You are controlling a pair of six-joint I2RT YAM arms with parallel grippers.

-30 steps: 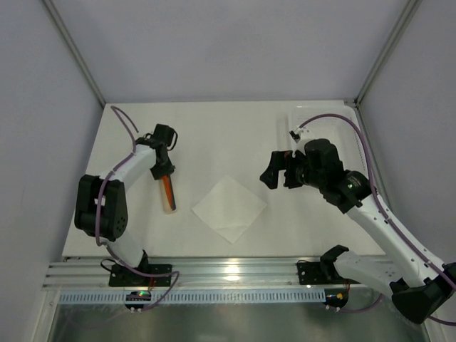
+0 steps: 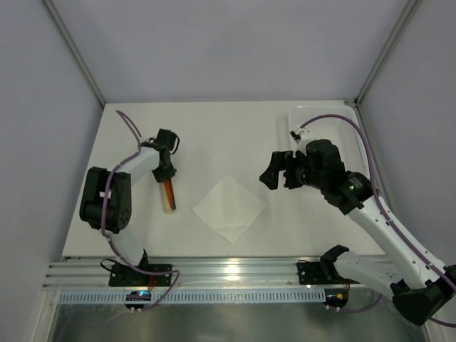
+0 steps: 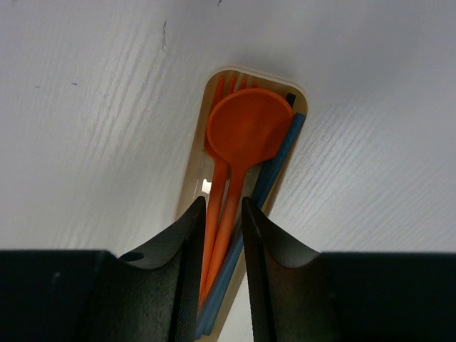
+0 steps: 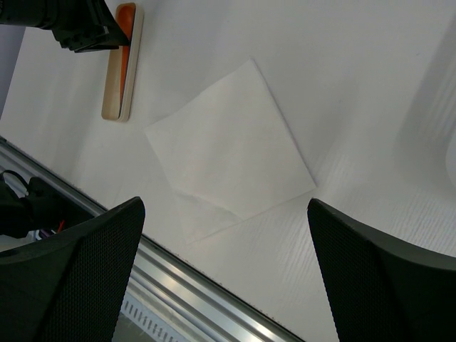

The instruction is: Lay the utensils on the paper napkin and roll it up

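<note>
My left gripper is part open just over a narrow beige box (image 3: 192, 175) that holds an orange spoon (image 3: 247, 122), an orange fork (image 3: 215, 210) and dark blue chopsticks (image 3: 288, 133). Its fingertips are beside the orange handles; whether they touch is unclear. The square white paper napkin (image 2: 229, 209) lies flat to the right of the box, near the front centre of the table. My right gripper hangs open above the right side of the table, with nothing between its fingers.
A white rectangular basket (image 2: 319, 110) sits at the back right, partly behind the right arm. The back middle of the table (image 2: 221, 135) is clear. A metal rail runs along the front edge.
The left arm has shifted very slightly to the right, its gripper staying at the utensil box. The right arm, box and napkin have not moved.
</note>
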